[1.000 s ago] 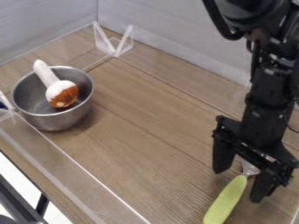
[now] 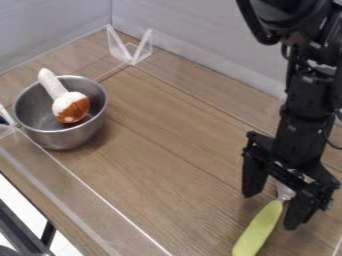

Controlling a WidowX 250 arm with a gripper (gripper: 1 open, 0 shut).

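Observation:
My black gripper (image 2: 278, 192) is low at the right of the view, just above the wooden table (image 2: 160, 150). A yellow-green elongated object (image 2: 255, 235) lies on the table below and left of its fingers. A small pale object (image 2: 283, 190) shows behind the fingers, mostly hidden. The fingers stand apart; whether anything is between them I cannot tell.
A steel bowl (image 2: 46, 125) at the left holds a white object with an orange and white head (image 2: 72, 107). White angular pieces (image 2: 130, 50) stand at the back by the wall. The middle of the table is clear.
The gripper has shifted only very slightly. The objects on the table have not visibly moved.

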